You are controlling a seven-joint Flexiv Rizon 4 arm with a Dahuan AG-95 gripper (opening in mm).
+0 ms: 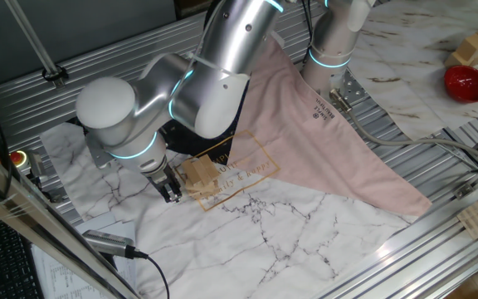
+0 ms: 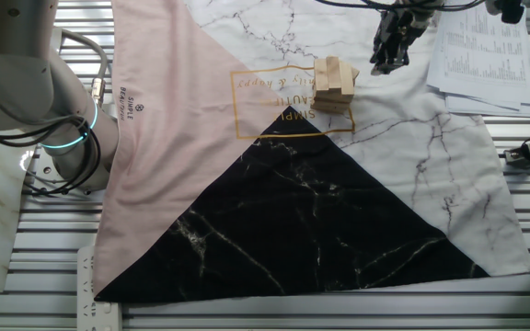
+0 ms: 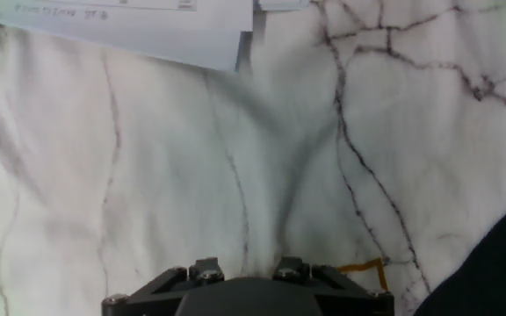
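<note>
A small structure of pale wooden blocks [image 1: 199, 176] stands on the patterned cloth, over its gold-printed frame. In exterior view 2 the same wooden blocks [image 2: 335, 81] rest near the tip of the black triangle. My gripper [image 1: 173, 198] is just left of them in exterior view 1, low over the white marbled part of the cloth. From the other side, the gripper [image 2: 386, 57] shows to the right of the blocks, with a gap between. The wrist view has its two fingertips apart at the bottom edge, nothing visible between them; the blocks are out of that view.
The pink, black and white cloth [image 2: 168, 119] covers most of the work surface. Printed papers [image 2: 486, 55] lie at the near left, in front of the gripper. A red bowl [image 1: 468, 84] and more wooden blocks [image 1: 474, 48] stand at the far right. A black cable [image 1: 158, 270] crosses the near left.
</note>
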